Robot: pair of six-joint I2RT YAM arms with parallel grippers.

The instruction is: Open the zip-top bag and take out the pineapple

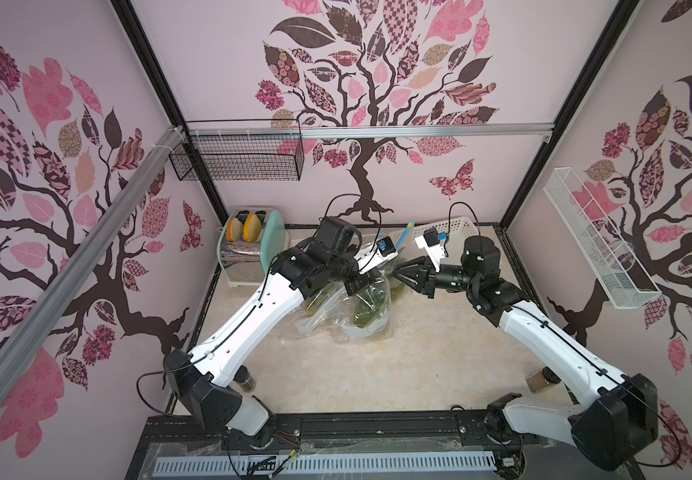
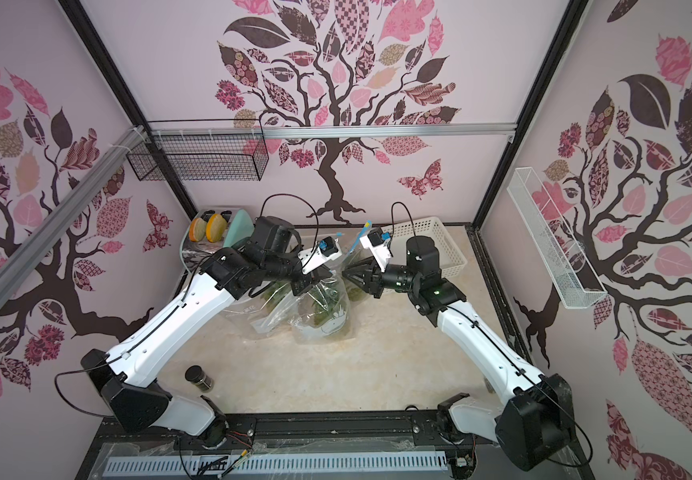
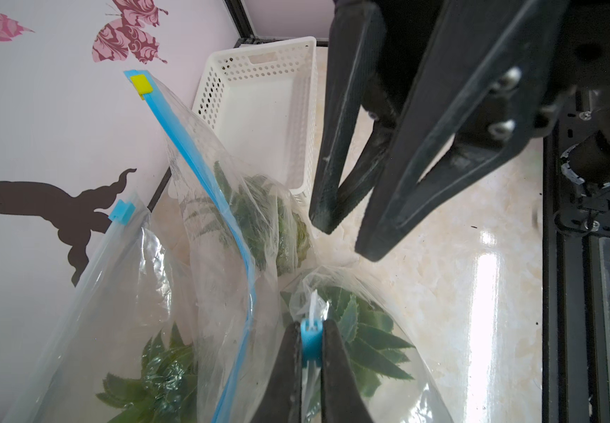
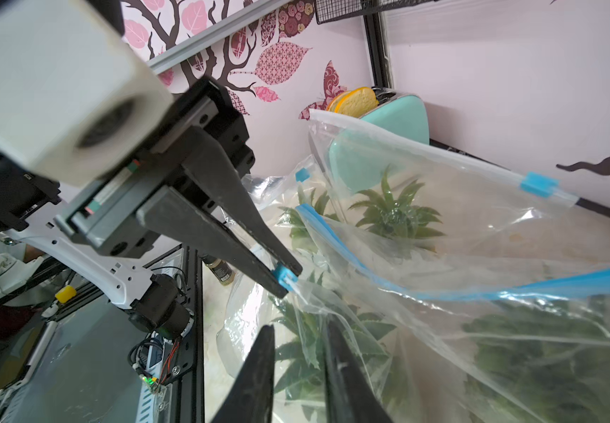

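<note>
In the left wrist view my left gripper is shut on the blue zip slider (image 3: 312,344) at the top of the front clear bag (image 3: 412,366). Spiky green leaves of a pineapple (image 3: 371,339) show through that bag's plastic; the fruit's body is hidden. The right wrist view shows the same slider (image 4: 287,277) pinched at the left fingertips. Just to the right of the left gripper, my right gripper is part open, with nothing visible between its fingers. From its own view its fingertips point at the front bag, over the leaves.
Behind stand further clear bags with leafy pineapples, one with a blue zip strip and yellow slider (image 3: 140,86), another with a blue slider (image 3: 121,211). A white basket (image 3: 255,63) sits at the back. The front table (image 1: 409,368) is clear except for a small jar near the base of each arm.
</note>
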